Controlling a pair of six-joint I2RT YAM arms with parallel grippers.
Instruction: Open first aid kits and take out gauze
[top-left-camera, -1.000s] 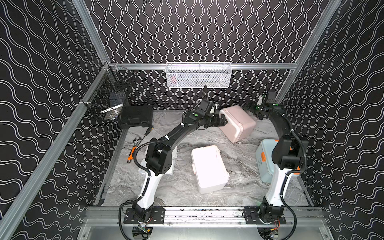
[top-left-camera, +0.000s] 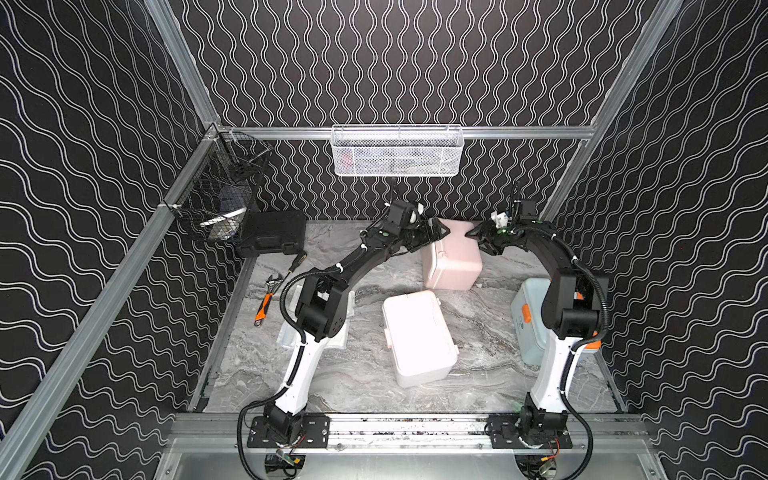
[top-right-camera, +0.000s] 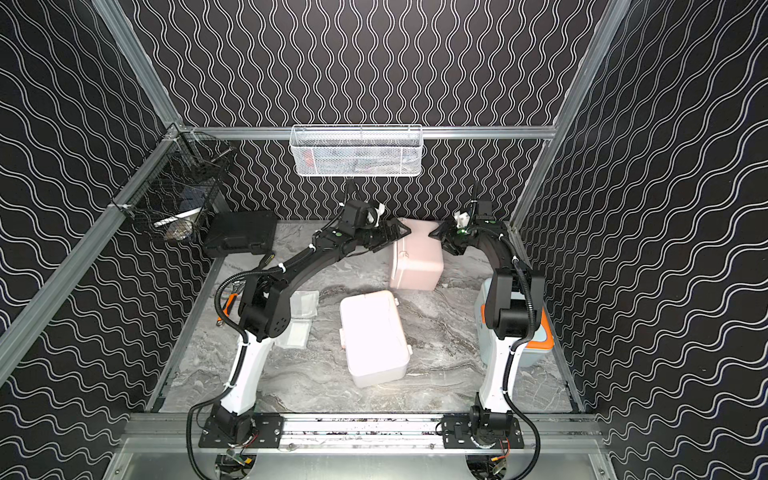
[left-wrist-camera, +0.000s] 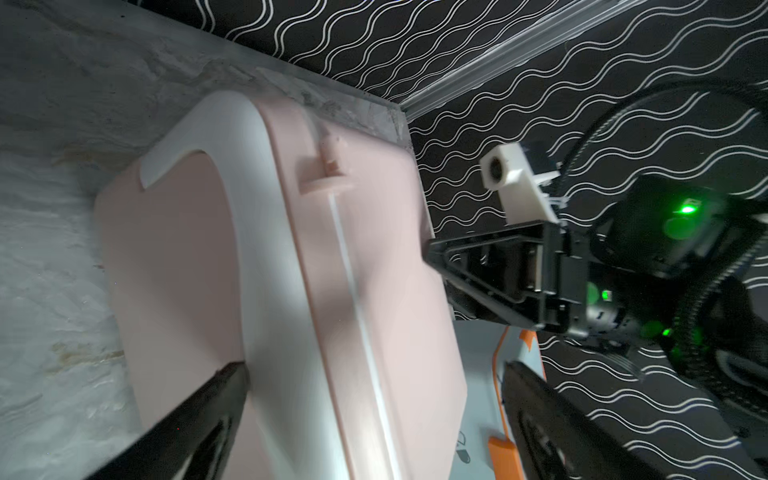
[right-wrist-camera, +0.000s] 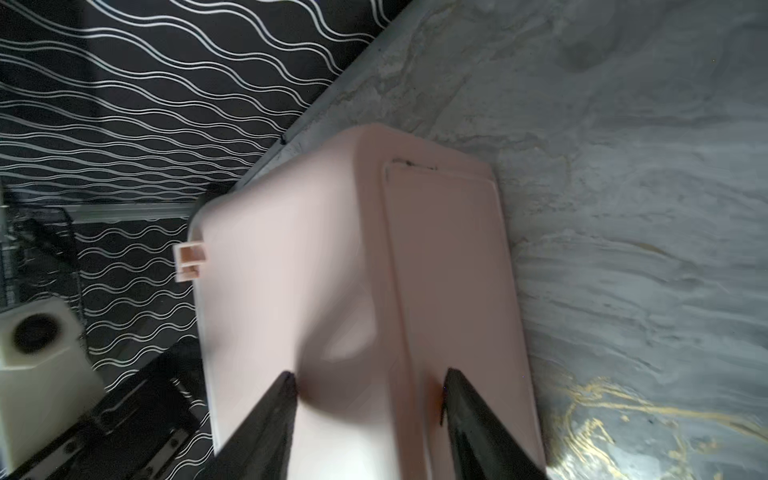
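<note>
The pink first aid kit stands at the back of the table between my two grippers, its lid shut. In the left wrist view its pale handle and lid seam face me. My left gripper is open at the kit's left upper edge, fingers spread around its near part. On the other side, my right gripper is partly open against the kit's top right edge, one finger over the broad pink face. Whether its fingers touch the surface I cannot tell. No gauze shows in or around this kit.
A white kit lies shut in the front middle. The blue-grey kit with orange latches stands right, partly under my right arm. Flat white packets, a wrench and a black case lie left.
The pink kit has turned and shifted left, standing squarer to the table. My right gripper has moved left and down with it; my left gripper has shifted slightly left.
</note>
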